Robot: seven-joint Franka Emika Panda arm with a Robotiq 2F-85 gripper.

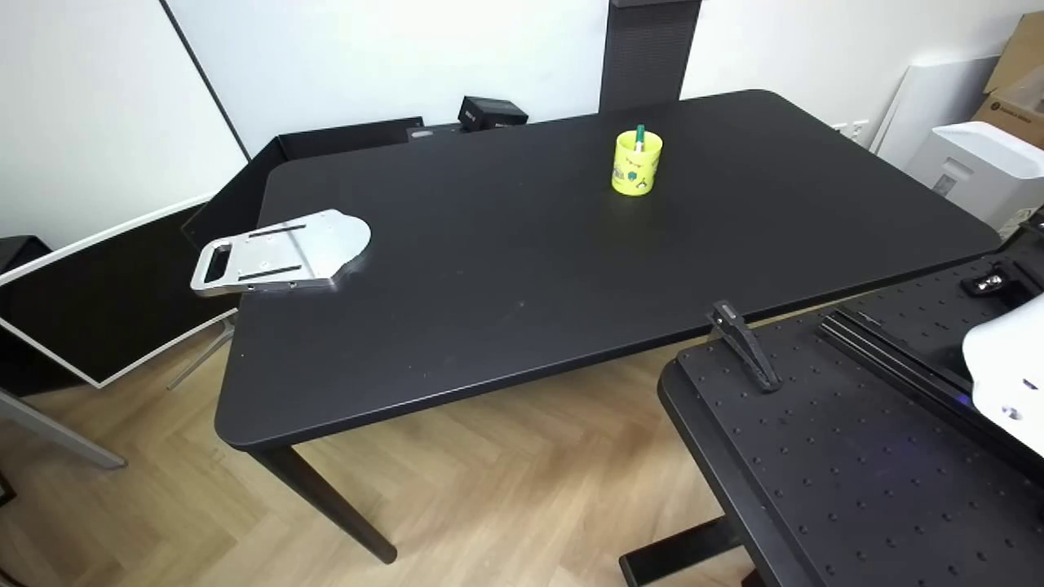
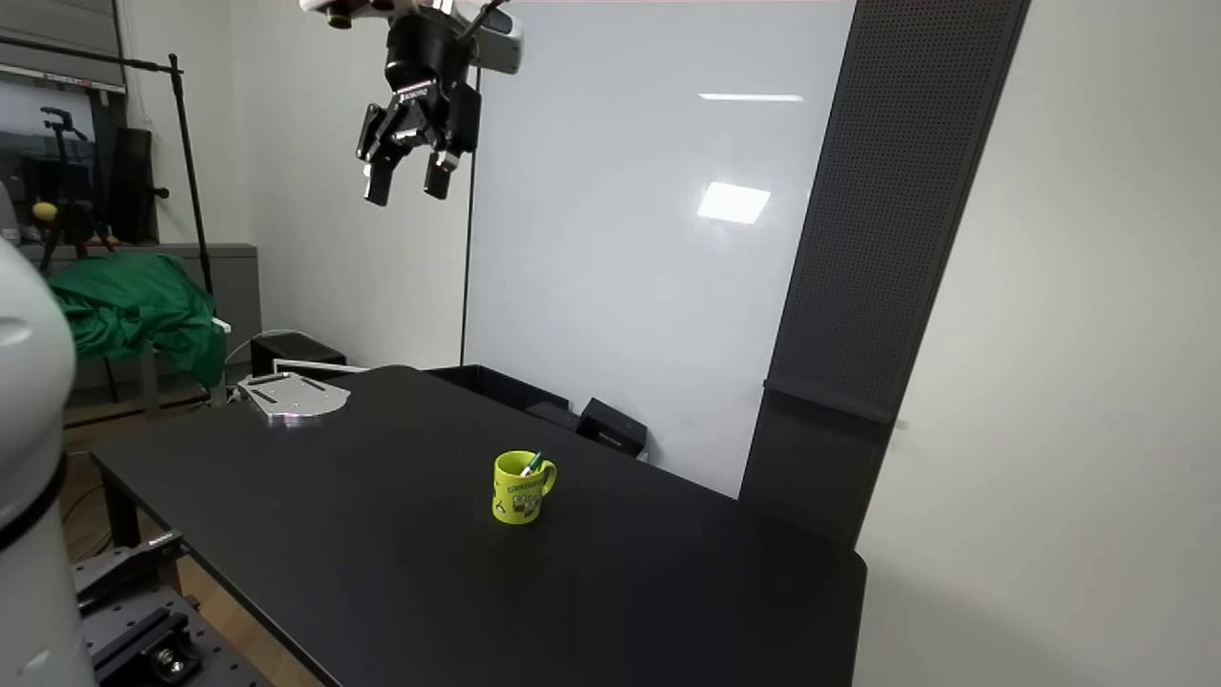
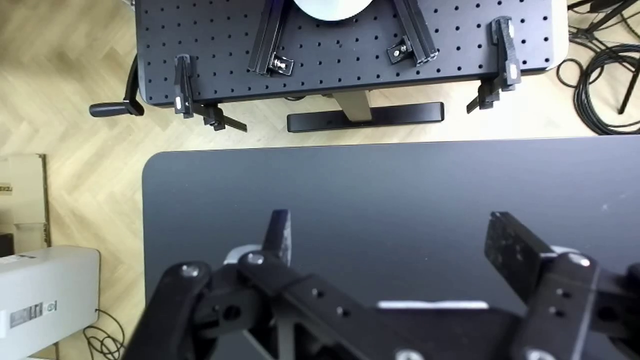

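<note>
A yellow-green mug [image 1: 631, 174] with small printed pictures stands upright on the black table [image 1: 509, 254], towards its back right. Out of its mouth sticks a marker [image 1: 640, 139] with a green end. In the second exterior view the mug [image 2: 517, 494] shows its handle on the right, and the marker [image 2: 532, 464] leans inside. High above the table hangs my gripper [image 2: 407, 183], open and empty, well apart from the mug. The wrist view shows the gripper with its fingers wide apart over bare tabletop; the mug is not visible there.
A silver plate with a handle slot [image 1: 294, 253] lies at the table's left end, overhanging the edge. A perforated black bench [image 3: 342, 63] with clamps stands across a narrow gap. Most of the tabletop is clear.
</note>
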